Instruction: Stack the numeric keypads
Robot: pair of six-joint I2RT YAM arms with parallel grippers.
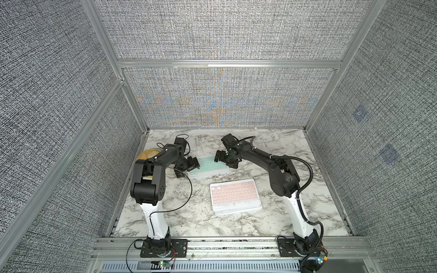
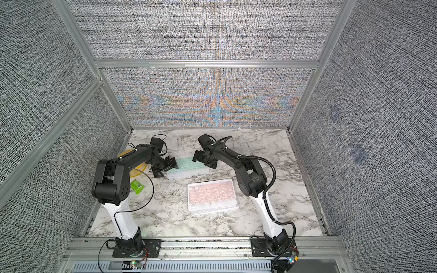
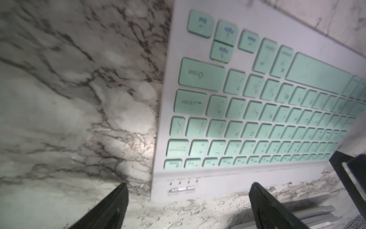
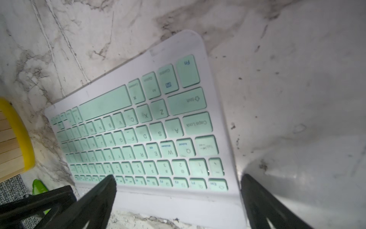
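Note:
A white keyboard with mint-green keys (image 1: pixel 210 165) lies flat on the marbled table, toward the back. At its left end my left gripper (image 1: pixel 189 167) stands open; in the left wrist view the keyboard's end (image 3: pixel 183 190) lies between and beyond the spread fingers. My right gripper (image 1: pixel 225 160) is open over the right end, its fingers (image 4: pixel 259 202) apart with the green keyboard (image 4: pixel 152 133) beneath. Closer to the front lies a white keyboard with pink keys (image 1: pixel 235 193), whose thick, layered front edge suggests more than one keyboard in the pile.
A yellow-rimmed round thing (image 4: pixel 22 137) and a green packet (image 2: pixel 137 186) lie at the left, partly behind the left arm. Bare table (image 1: pixel 273 218) surrounds the pink keyboard on its front and right.

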